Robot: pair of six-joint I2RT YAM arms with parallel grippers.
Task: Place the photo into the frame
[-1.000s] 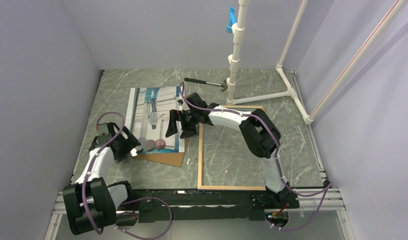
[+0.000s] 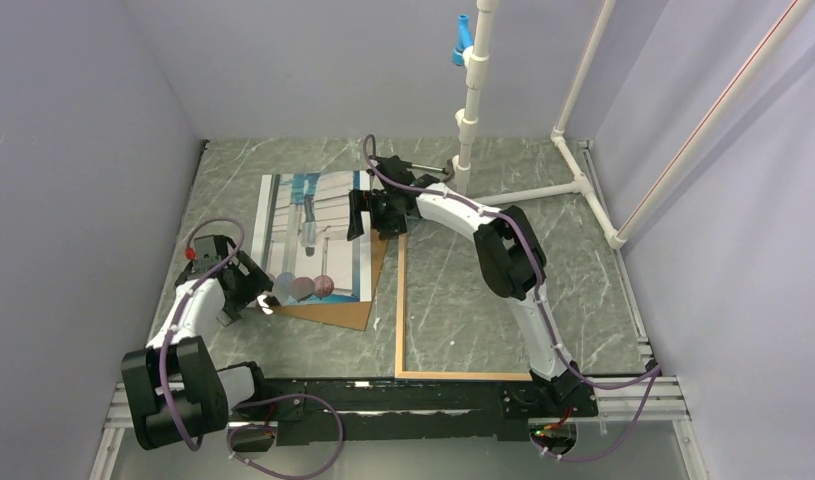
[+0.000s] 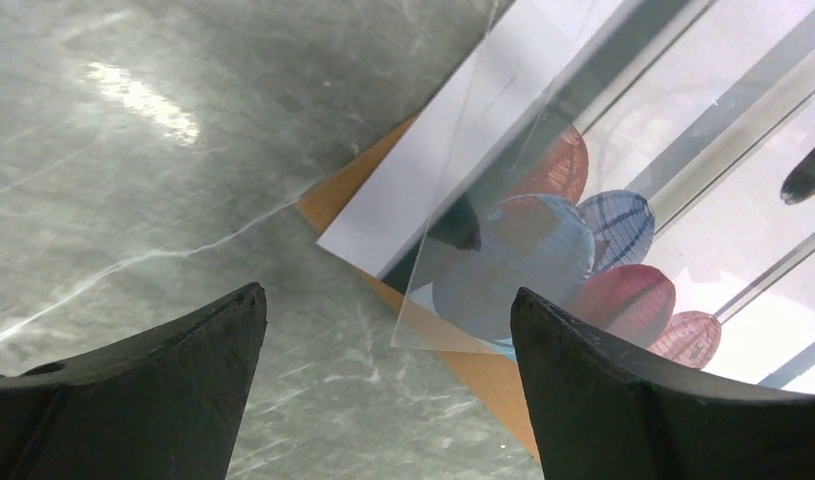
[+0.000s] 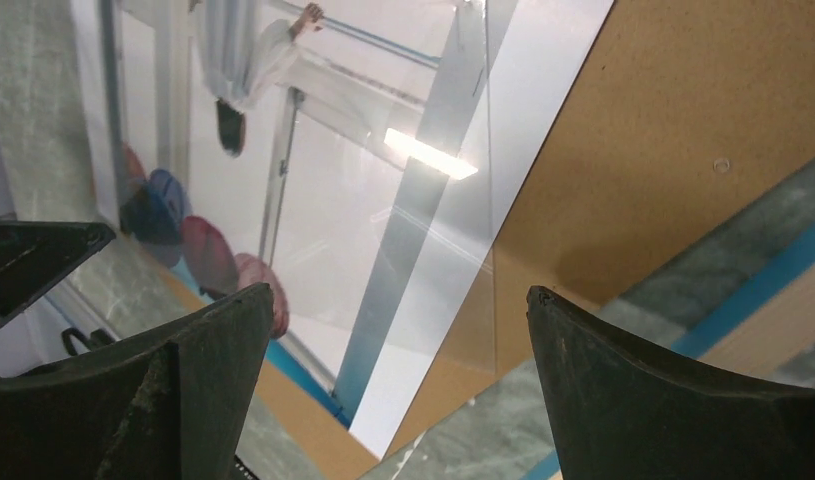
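Note:
The photo (image 2: 333, 240), a printed picture with white borders, lies on a brown board (image 2: 328, 314) at the left of the table. A clear sheet (image 3: 433, 325) rests over the photo, skewed, its corner reaching past the print's lower edge. At the photo's lower-left corner is my left gripper (image 2: 260, 275), fingers apart; in its wrist view the sheet's corner shows beyond the fingertips, apparently not gripped. My right gripper (image 2: 358, 212) is open over the photo's right border, with nothing held. The wooden frame (image 2: 400, 320) lies right of the board, partly hidden by the right arm.
A hammer (image 2: 423, 167) lies behind the right gripper, partly covered by it. White pipes (image 2: 523, 194) stand at the back right. Bare table shows inside the frame and in front of the board.
The right gripper has shifted toward the back of the table and now covers part of the hammer. My left gripper has moved slightly left. The photo stays almost where it was.

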